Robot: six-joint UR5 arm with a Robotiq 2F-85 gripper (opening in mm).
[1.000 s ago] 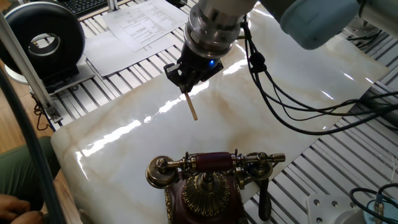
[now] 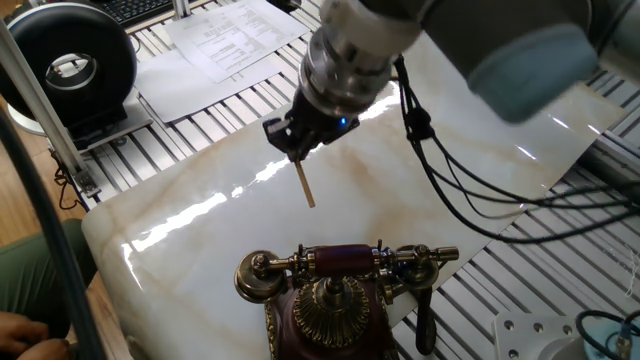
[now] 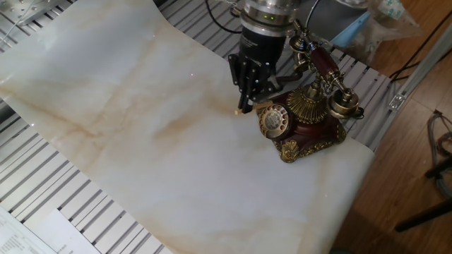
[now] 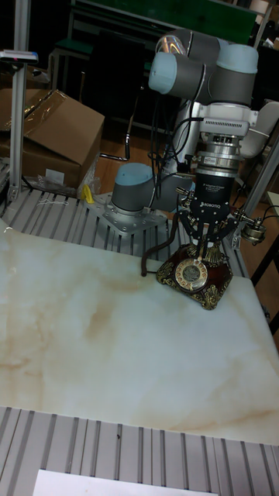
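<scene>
A thin, light wooden stick (image 2: 305, 186) juts down from my gripper (image 2: 297, 154), which is shut on its upper end. The old-style telephone (image 3: 308, 116), dark red with brass ornament, stands upright on the table; its handset (image 2: 343, 260) rests across the cradle. The round dial (image 4: 191, 275) faces the open table, in front of the gripper's side. In the second exterior view my gripper (image 3: 245, 108) appears beside the dial, in the air. Whether the stick touches the phone cannot be made out, but the first view shows a gap between them.
A glossy marbled sheet (image 3: 141, 134) covers much of the slatted table and is mostly clear. Papers (image 2: 225, 45) and a black ring-shaped object (image 2: 68, 65) lie beyond it. Loose black cables (image 2: 470, 195) hang from the arm.
My gripper and the stick have moved slightly; the stick's tip now sits lower in the first view, nearer the phone. The upper arm and cables have shifted too. The phone stays put.
</scene>
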